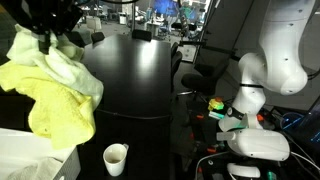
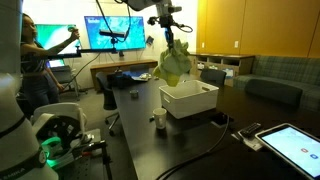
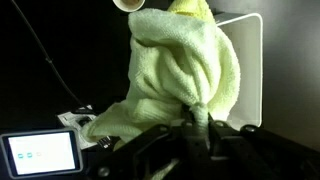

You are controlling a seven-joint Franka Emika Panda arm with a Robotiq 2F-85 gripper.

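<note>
A yellow and pale-green cloth hangs in folds from my gripper, which is shut on it. In exterior view 2 the cloth hangs over the white box, at its far left part. The wrist view shows the cloth bunched below the fingers and covering much of the box. Inside the box, exterior view 1 shows a pale cloth at the bottom. Whether the hanging cloth touches the box cannot be told.
A white cup stands on the dark table near the box. In exterior view 2 a tablet, a dark remote-like object and a cable lie on the table. The table's middle is largely clear.
</note>
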